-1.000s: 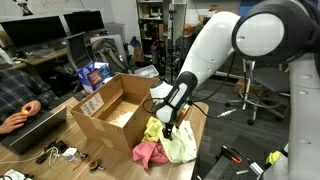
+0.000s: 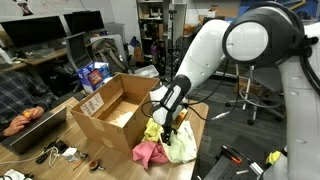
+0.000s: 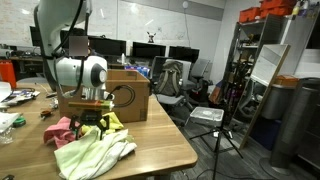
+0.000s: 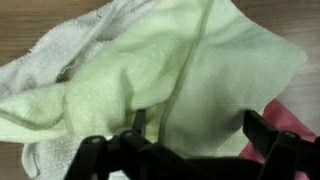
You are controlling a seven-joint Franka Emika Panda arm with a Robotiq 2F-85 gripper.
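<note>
A pale green cloth (image 4: 215, 70) lies crumpled on the table, with a raised fold running up to the gap between my fingers. My gripper is open just above or against this cloth, one fingertip (image 4: 139, 122) on either side of the fold. Whether the fingers touch the fabric, I cannot tell. A whitish cloth (image 4: 60, 50) shows beneath it at the left, and a pink cloth (image 4: 288, 122) peeks out at the right. In exterior view 1 the pink cloth (image 2: 150, 153) and a yellow cloth (image 2: 153, 131) lie beside the pale one (image 2: 182, 150).
An open cardboard box (image 2: 118, 110) stands close behind the cloths. Small tools and cables (image 2: 60, 150) lie at the left of the table. Bare wood (image 3: 165, 150) is free to the right of the cloths in exterior view 2.
Over the past second the arm has shifted slightly, with the gripper staying over the pale cloth. Between about a second ago and now hardly any motion shows. The cloths look unmoved.
</note>
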